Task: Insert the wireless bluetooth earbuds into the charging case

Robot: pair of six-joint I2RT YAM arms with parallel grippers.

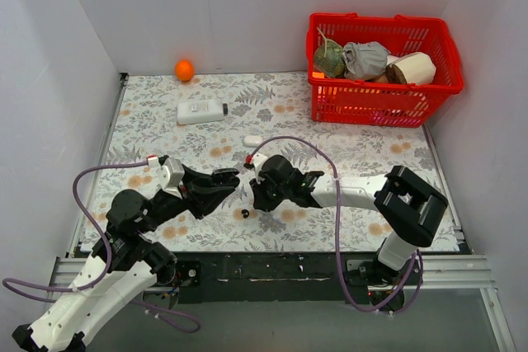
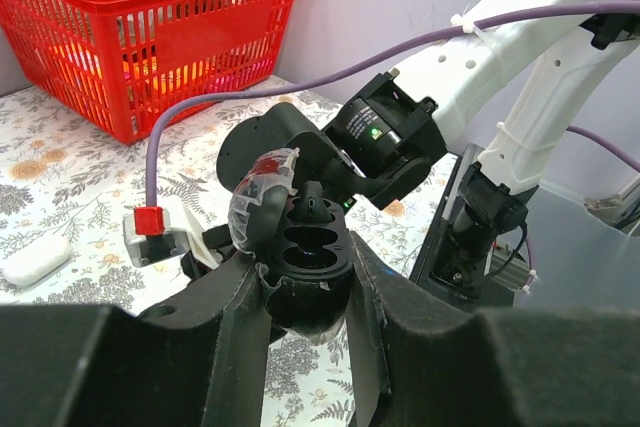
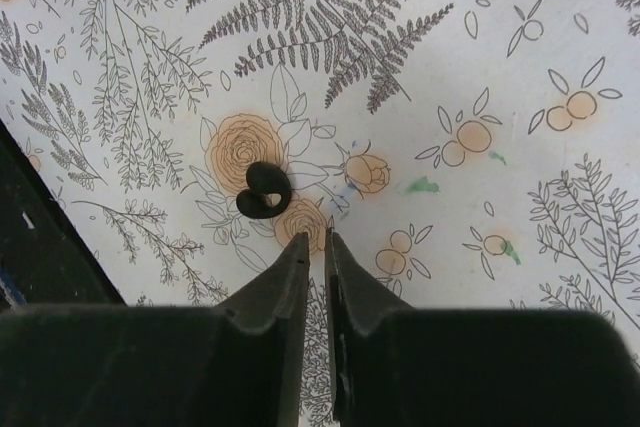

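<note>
My left gripper (image 1: 216,190) is shut on the black charging case (image 2: 308,247), holding it above the table's left-centre. The case's lid (image 2: 265,197) stands up and its dark wells face the wrist camera; whether an earbud sits in one cannot be told. A single black earbud (image 3: 266,191) lies on the patterned cloth, a small dark spot in the top view. Low over the cloth, my right gripper points down beside that earbud (image 1: 245,213), its fingers parted by a narrow gap with nothing between them. The earbud lies beyond the fingertips, slightly left in the right wrist view.
A small white rounded object (image 1: 253,141) rests behind the grippers. Farther back are a white bottle (image 1: 201,111), an orange (image 1: 184,70) and a filled red basket (image 1: 371,106). The cloth's front edge drops to a dark rail (image 1: 272,278). Both arms are close together.
</note>
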